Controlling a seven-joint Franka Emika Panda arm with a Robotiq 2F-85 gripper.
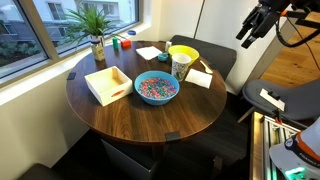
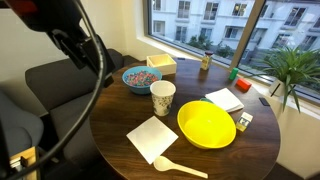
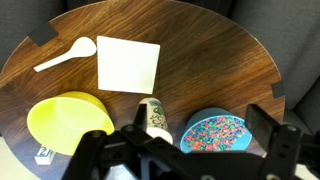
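My gripper hangs above the table with its fingers wide apart and nothing between them. In exterior view 1 the gripper is high at the upper right, clear of everything on the table. Below it in the wrist view lie a white paper square, a white spoon, a yellow bowl, a patterned cup and a blue bowl of small coloured pieces. Part of the cup and blue bowl is covered by the gripper body.
A cream open box stands left of the blue bowl. By the window are a potted plant, a green item and a red item. The table's front is mostly bare.
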